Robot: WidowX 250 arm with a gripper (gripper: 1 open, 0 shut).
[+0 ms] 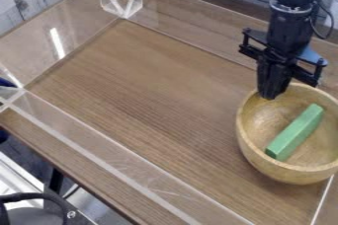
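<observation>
My gripper (271,86) points down at the right of the view, its black fingers at the back-left rim of a wooden bowl (287,166). It looks shut, with nothing visible between the fingers. Inside the bowl lies a long green block (295,133), set diagonally. Whether the fingertips touch the rim is unclear.
The wooden table (132,91) is clear across its middle and left. Clear plastic edging runs along its back and left sides. A dark object (27,209) sits at the lower left corner, beyond the table edge.
</observation>
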